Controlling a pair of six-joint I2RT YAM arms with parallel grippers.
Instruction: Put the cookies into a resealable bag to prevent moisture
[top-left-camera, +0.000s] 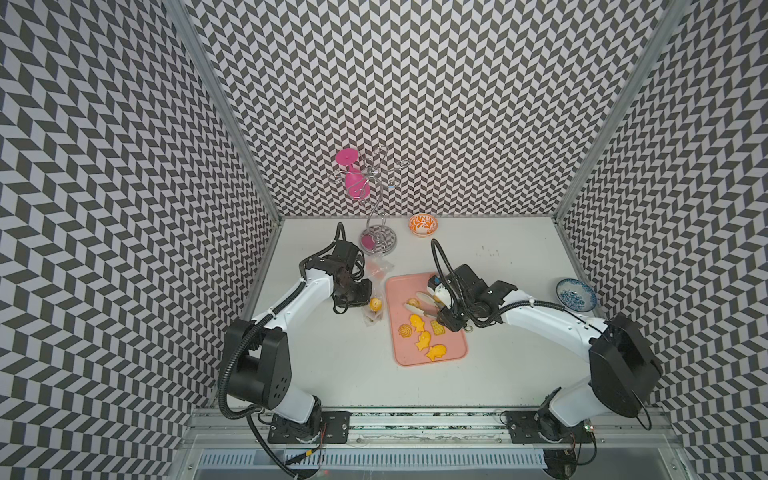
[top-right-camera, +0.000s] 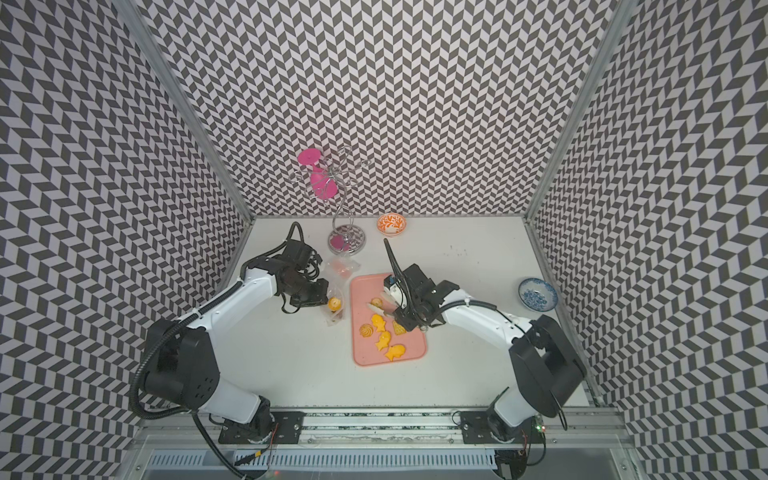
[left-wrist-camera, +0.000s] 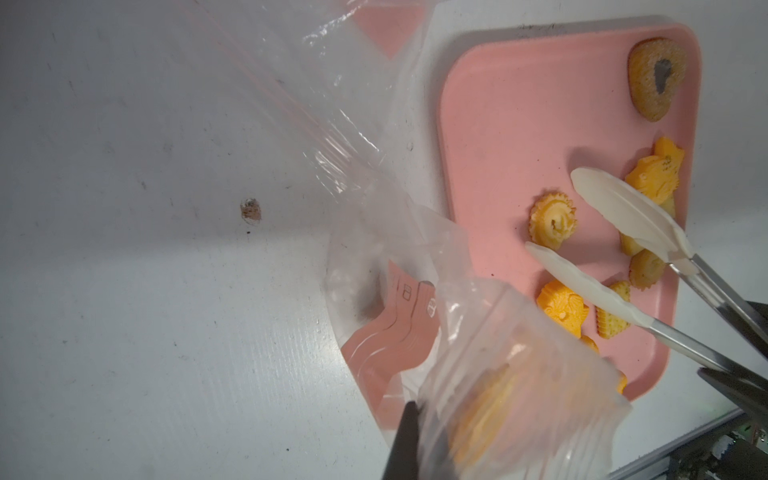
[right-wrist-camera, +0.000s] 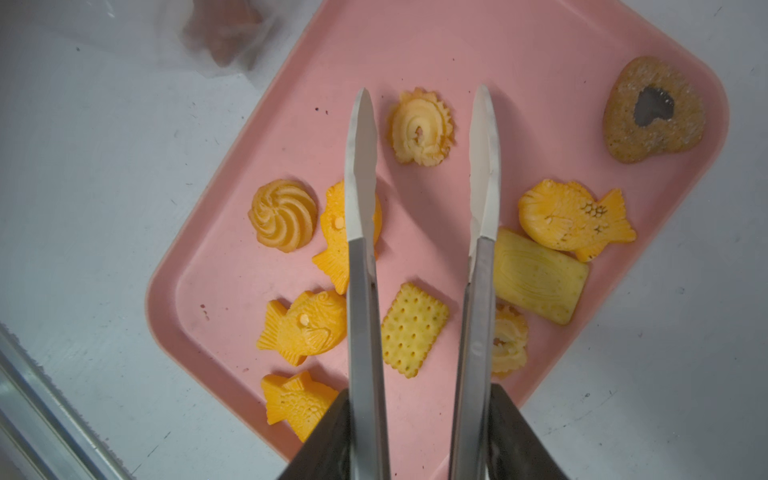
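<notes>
A clear resealable bag (left-wrist-camera: 528, 376) with an orange-yellow cookie inside hangs at my left gripper (top-left-camera: 368, 297). This gripper is shut on the film; one dark finger (left-wrist-camera: 405, 440) shows, the other is hidden by the bag. Over the pink tray (right-wrist-camera: 209, 192), my right gripper is open, with metal tongs (right-wrist-camera: 366, 344) with white tips spread between its fingers. The tong tips stand on either side of a ruffled round cookie (right-wrist-camera: 421, 128), apart from it. Also on the tray lie fish-shaped cookies (right-wrist-camera: 574, 217), a square cracker (right-wrist-camera: 413, 329) and a heart cookie (right-wrist-camera: 653, 109).
A metal stand with a pink goblet hanging upside down and an orange bowl (top-left-camera: 423, 225) are at the back. Far right sits a blue bowl (top-left-camera: 576, 295). Bare table lies in front of and right of the tray.
</notes>
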